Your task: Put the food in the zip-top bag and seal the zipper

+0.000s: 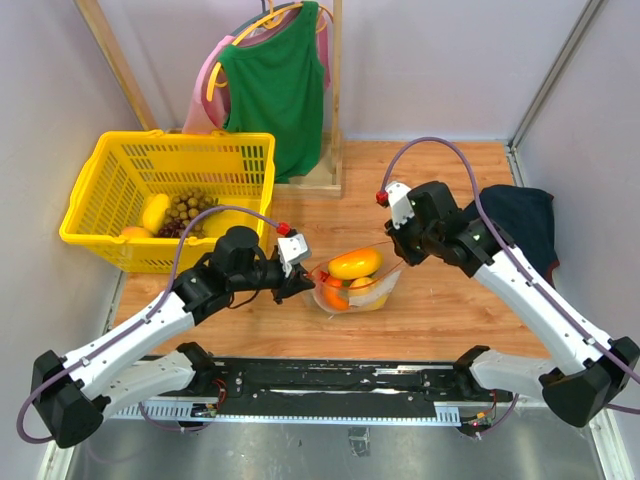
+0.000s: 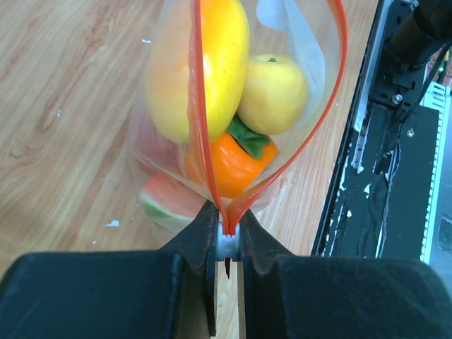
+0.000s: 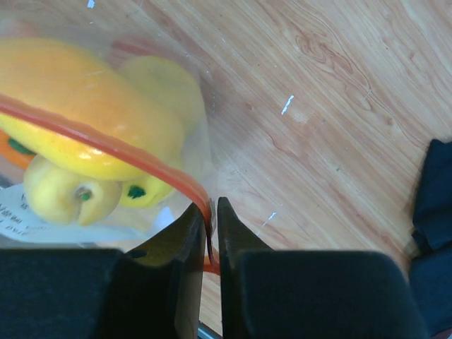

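The clear zip top bag (image 1: 345, 307) rests on the table between my arms, its orange-red zipper rim facing up and parted. Inside lie a yellow mango-like fruit (image 1: 356, 263), a pale yellow round fruit (image 2: 274, 94), an orange persimmon (image 2: 229, 166) and a watermelon slice (image 2: 169, 200). My left gripper is shut on one end of the zipper, where both rims meet. At the opposite end, my right gripper is slightly open; the rim runs between its fingers, against the left one, with a narrow gap beside it.
A yellow basket (image 1: 110, 245) with grapes and other fruit stands back left. Behind is a clothes rack with a green top (image 1: 275, 95). Dark cloth (image 1: 515, 225) lies at the right. Bare table surrounds the bag.
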